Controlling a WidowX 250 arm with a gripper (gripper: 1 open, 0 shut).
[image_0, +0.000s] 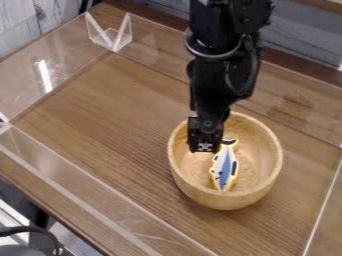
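Note:
A round beige bowl (249, 185) sits on the wooden table at the centre right. In it lies a small toy fish (226, 170), yellow with white and blue. My black gripper (207, 140) hangs over the back left of the bowl, above the fish's upper end, its fingers pointing down and open. Its body hides part of the table behind. I cannot tell whether the fingertips touch anything.
A clear plastic V-shaped stand (110, 30) stands at the back left. The left half of the wooden table (94, 130) is mostly clear, with clear plastic edging along the sides. A dark object (27, 242) shows at the lower left corner.

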